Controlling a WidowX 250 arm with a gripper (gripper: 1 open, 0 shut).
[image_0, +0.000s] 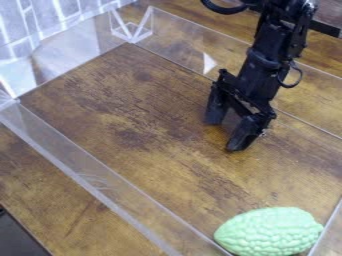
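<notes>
A black arm reaches down from the top right, and its gripper sits low over the wooden floor of a clear-walled enclosure, right of centre, fingers pointing down. The two dark fingers stand somewhat apart; whether anything small lies between or under them cannot be made out. A pale green bumpy oval object, like a bitter melon, lies at the bottom right, well apart from the gripper.
Clear plastic walls border the wooden floor on several sides. The left and middle of the floor are bare. A grey-and-white brick-patterned surface stands at the top left.
</notes>
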